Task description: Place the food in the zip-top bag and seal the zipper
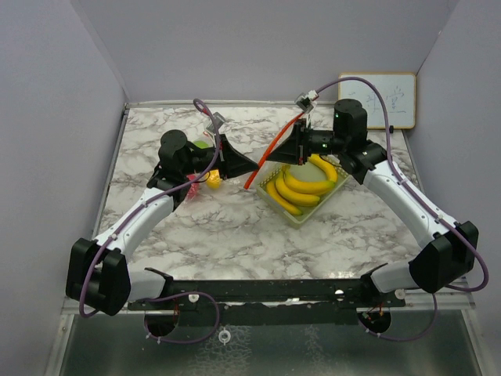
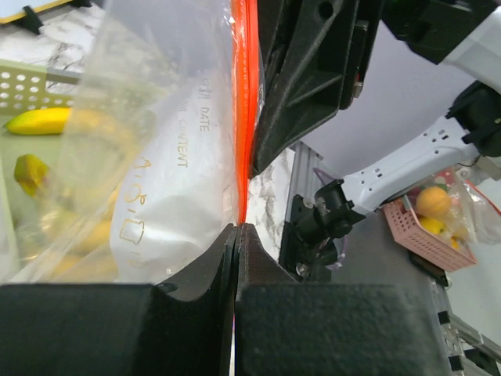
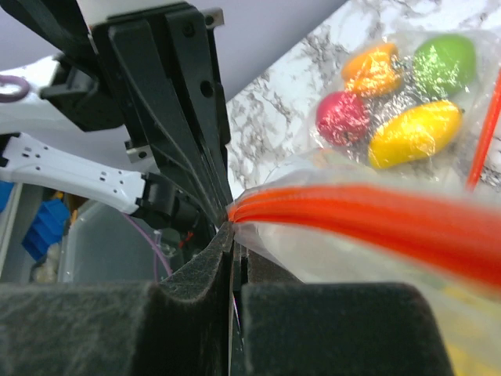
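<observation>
A clear bag with a white label panel (image 2: 176,176) and an orange zipper strip (image 1: 278,142) is held up between the arms, its strip slanting toward the back right. My left gripper (image 1: 257,165) is shut on the strip's edge; in the left wrist view the strip runs down to its fingertips. Just beside it, my right gripper (image 1: 269,159) is shut on the strip too, with orange film at its tips in the right wrist view. No food shows clearly inside this bag. Another clear bag with a green fruit (image 3: 445,65), a yellow fruit (image 3: 416,133) and other toy food lies on the table.
A pale green basket (image 1: 296,219) with several bananas (image 1: 301,186) stands under the right arm. A whiteboard (image 1: 383,98) is at the back right. The marble table's front (image 1: 227,254) is clear. The two grippers nearly touch.
</observation>
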